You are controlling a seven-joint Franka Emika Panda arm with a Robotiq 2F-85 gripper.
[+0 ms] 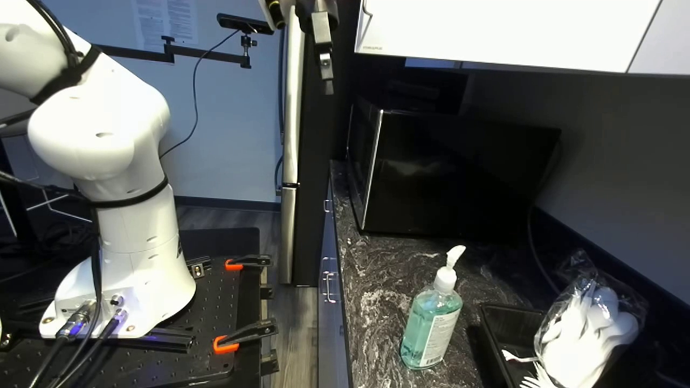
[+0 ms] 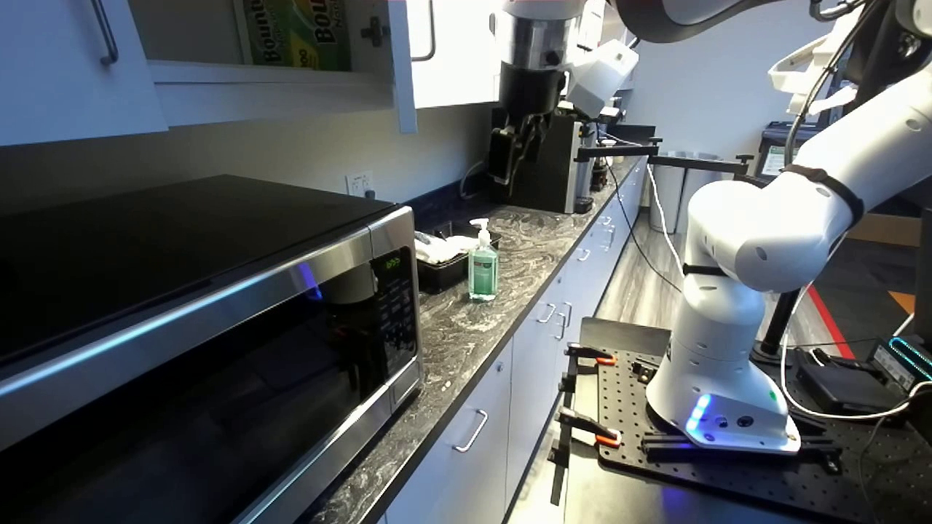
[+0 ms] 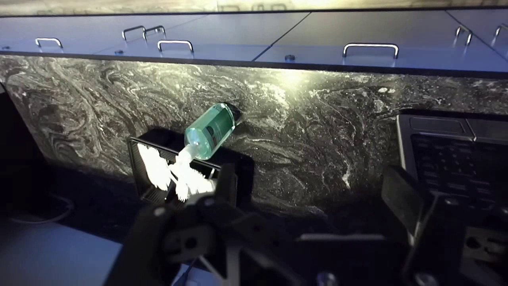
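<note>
High above the dark marbled counter (image 3: 304, 124) hangs my gripper, its two fingers wide apart and only empty space between them. In exterior view 2 the gripper (image 2: 513, 161) is well above the countertop, near the wall cabinets; exterior view 1 shows only part of it at the top edge. A bottle of green liquid with a white pump (image 1: 432, 323) stands upright on the counter, clear of the gripper. Beside the bottle sits a black tray (image 2: 443, 272) with white plastic cutlery (image 1: 585, 330), some of it in a clear bag.
A black microwave (image 2: 397, 301) fills one end of the counter. Above it, a white wall cabinet stands open with a Bounty package (image 2: 297, 33) inside. A dark appliance (image 2: 543, 170) stands farther along. Bare counter lies between bottle and microwave.
</note>
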